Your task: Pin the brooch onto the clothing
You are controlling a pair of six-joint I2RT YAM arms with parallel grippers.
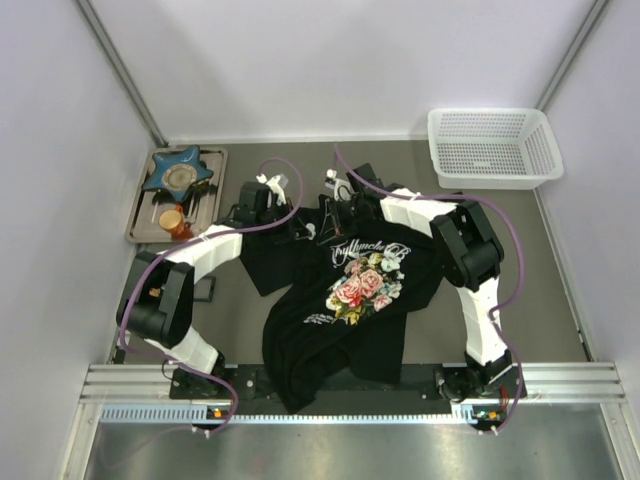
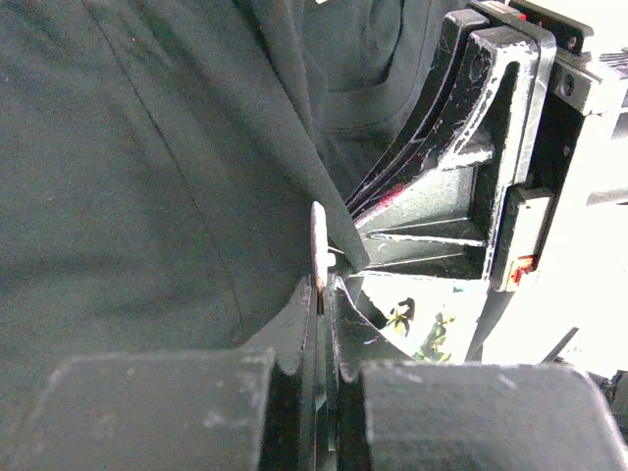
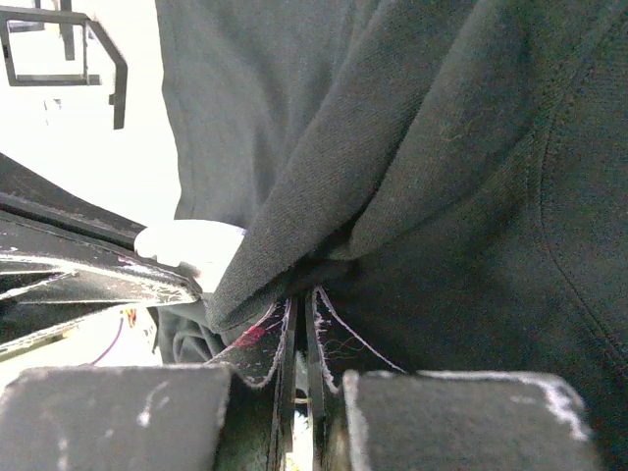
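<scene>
The black printed garment (image 1: 350, 340) covers the middle of the table, both grippers over its upper part. The small pale brooch (image 2: 319, 235) stands at the shut fingertips of my left gripper, beside a fold of dark cloth and the other gripper's fingers; whether it is gripped is hard to tell. In the right wrist view the shut fingertips of my right gripper are at a folded ridge of cloth, with a white piece (image 3: 191, 245) partly hidden behind that fold.
A metal tray (image 1: 140, 220) with a blue star dish (image 1: 160, 175) and an orange item (image 1: 175, 225) is at the left. An empty white basket (image 1: 495, 180) stands at the back right. Bare table shows along the right side.
</scene>
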